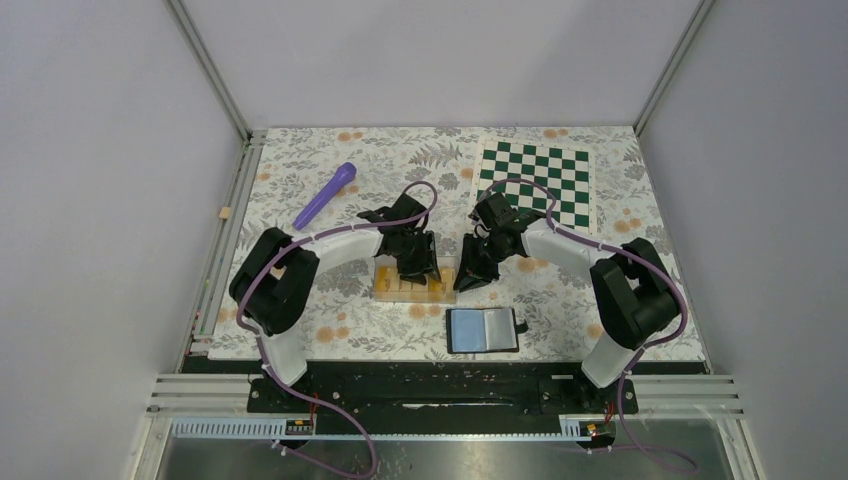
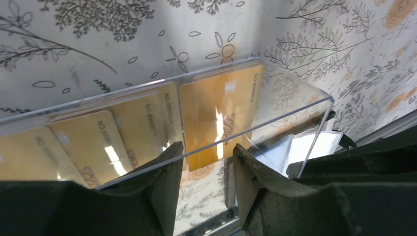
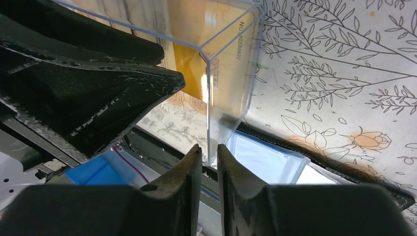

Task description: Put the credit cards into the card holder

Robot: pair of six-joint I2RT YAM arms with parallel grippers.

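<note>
Gold credit cards (image 2: 220,105) lean in a row inside a clear box (image 1: 392,298). The card holder (image 1: 483,330) lies unfolded in front, blue on one half and grey on the other. My left gripper is over the box with its fingertips apart; the upper edge of a clear wall crosses between them, and no card shows held. At the box's right end, my right gripper has a narrow gap between its fingers. The box's corner edge (image 3: 208,103) runs down into that gap; whether the fingers touch it, I cannot tell.
A purple microphone-shaped object (image 1: 326,196) rests at the back left. At the back right lies a green and white checkered board (image 1: 540,180). Both grippers stand close together at the box, while the table around the card holder is free.
</note>
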